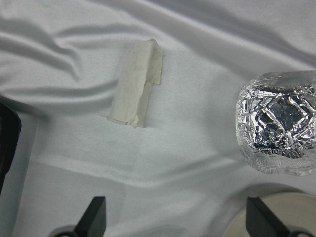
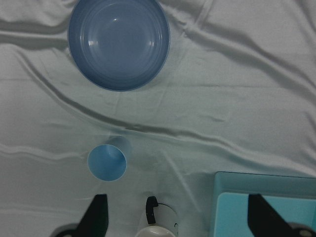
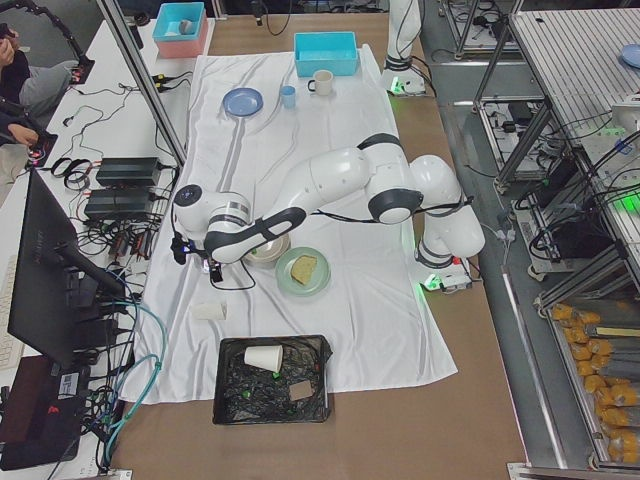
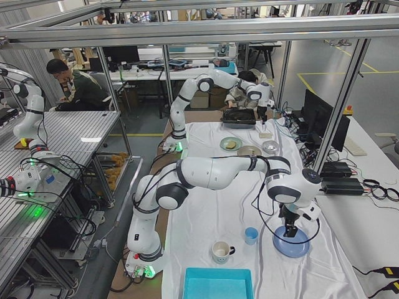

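Note:
My left gripper hangs open above the white cloth, nothing between its fingers. Below it in the left wrist view are a folded paper strip (image 1: 136, 81), a foil-covered item (image 1: 276, 118) and the edge of a beige bowl (image 1: 276, 217). A white cup (image 3: 263, 358) lies on its side in the black bin (image 3: 270, 400). My right gripper is open above a blue cup (image 2: 106, 163), a mug with black handle (image 2: 163, 222) and a blue plate (image 2: 118, 44).
A green plate (image 3: 300, 285) with a yellow item (image 3: 303, 268) sits near the middle. A teal tray (image 2: 261, 217) stands beside the mug. Monitors and cables line one side of the cloth.

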